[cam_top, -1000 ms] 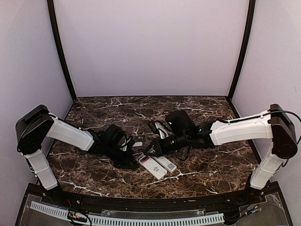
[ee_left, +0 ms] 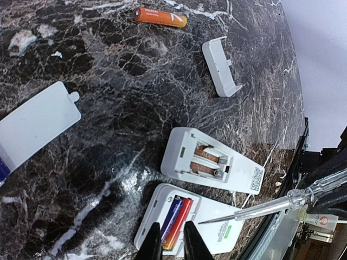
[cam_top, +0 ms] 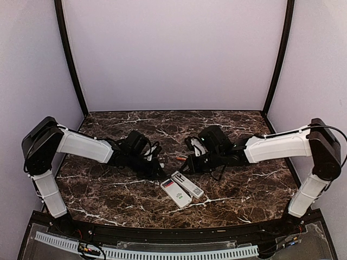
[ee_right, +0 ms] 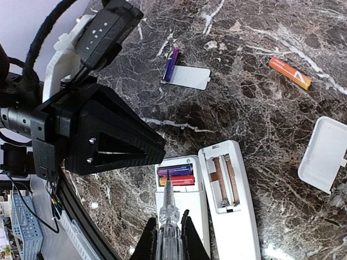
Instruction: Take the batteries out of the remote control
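Two white remotes lie side by side. The left remote [ee_right: 181, 216] holds a purple battery [ee_right: 175, 170] and a red-orange battery [ee_right: 176, 181] in its open compartment. No battery shows in the other remote [ee_right: 237, 216]. My right gripper is shut on a thin pointed tool [ee_left: 265, 208], whose tip hangs over the battery-bearing remote. In the right wrist view, my left gripper hovers at that remote's compartment end, shut with nothing seen between its fingers. Whether the tool tip touches a battery, I cannot tell.
A loose orange battery [ee_right: 290, 73] lies farther back on the marbled table. A purple battery [ee_right: 171, 65] rests by a white cover [ee_right: 188, 77]. Another white cover [ee_right: 324, 154] lies to the right. Open table surrounds these pieces.
My left gripper has moved back and slightly right, toward the remote's compartment end. The right gripper has drawn back and to the right, uncovering more of the second remote.
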